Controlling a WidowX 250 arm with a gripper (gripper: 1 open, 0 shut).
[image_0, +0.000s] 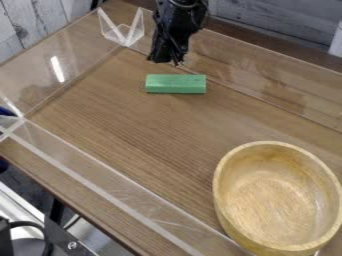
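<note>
A green rectangular block (175, 84) lies flat on the wooden table (134, 140). Just above and behind it, at the top centre, is my black gripper (166, 56), reaching down from the upper edge of the view. It is apart from the block. Its dark fingers are small and blurred, so how far they stand open cannot be seen.
A large round tan bowl (274, 200) fills the lower right. A clear plastic object (123, 28) stands at the back left. Clear strips run along the left and lower-left edge, with dark cables beyond. The middle of the table is free.
</note>
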